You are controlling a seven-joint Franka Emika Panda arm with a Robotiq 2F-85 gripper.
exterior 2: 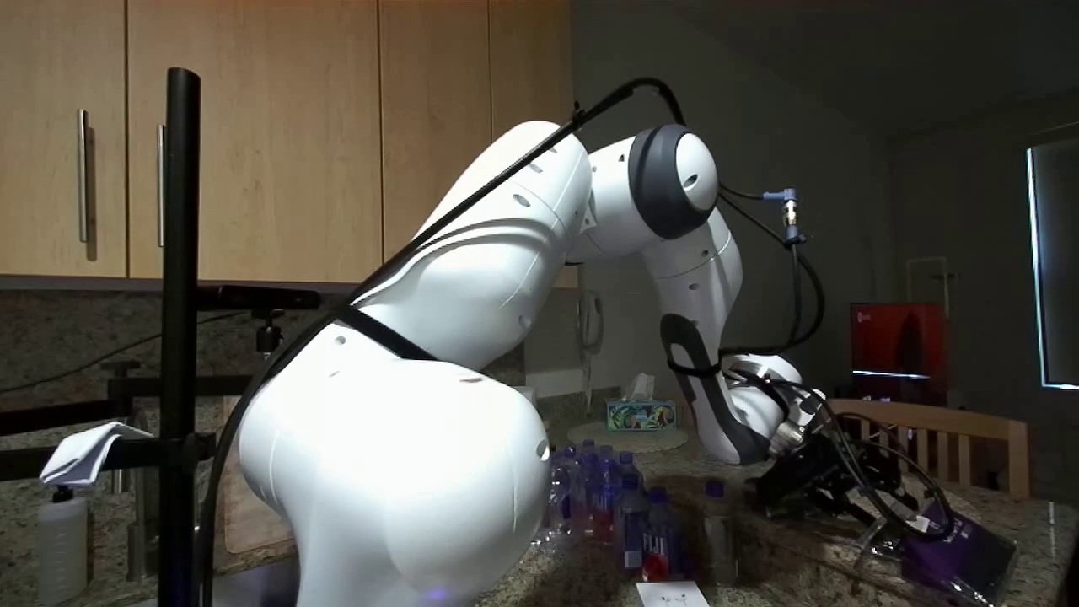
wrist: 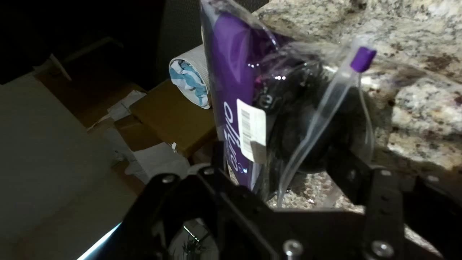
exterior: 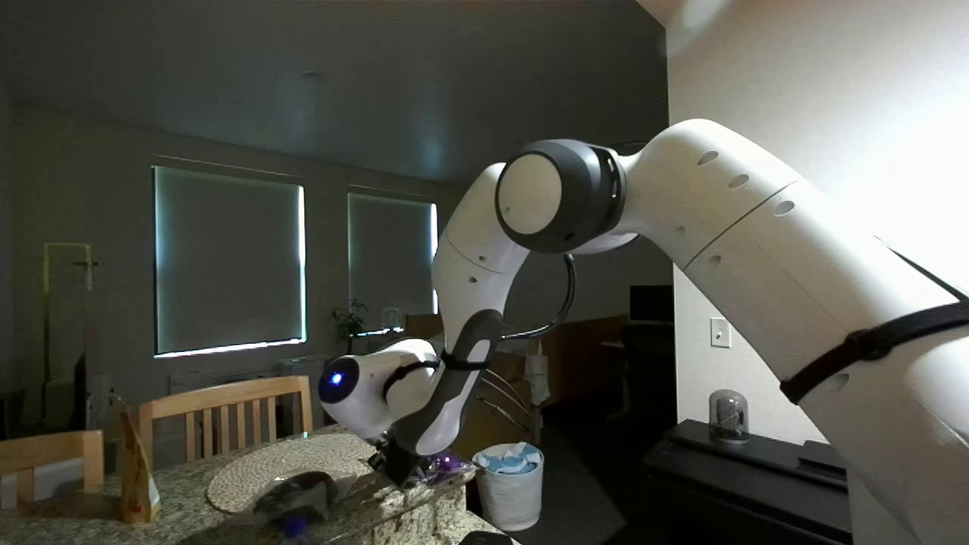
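A clear plastic bag with a purple insert point(wrist: 231, 60), white barcode label and purple zip slider point(wrist: 362, 59) fills the middle of the wrist view. Something dark and rounded point(wrist: 299, 117) shows inside it. My gripper stands open, its two dark fingers apart, with part of the bag in the space between them; firm contact cannot be made out. In exterior view 1 the gripper point(exterior: 397, 462) is low at the counter edge, right beside the purple bag point(exterior: 447, 465). Exterior view 2 shows the purple bag point(exterior 2: 956, 556) under the dark gripper hardware and cables.
Another clear bag with dark contents point(exterior: 300, 495) lies by the round woven mat point(exterior: 241, 486). An upright packet point(exterior: 136, 477) stands at left. Several bottles point(exterior 2: 607, 496) crowd the counter. Beyond its edge, a white bin point(exterior: 510, 495) stands on the floor.
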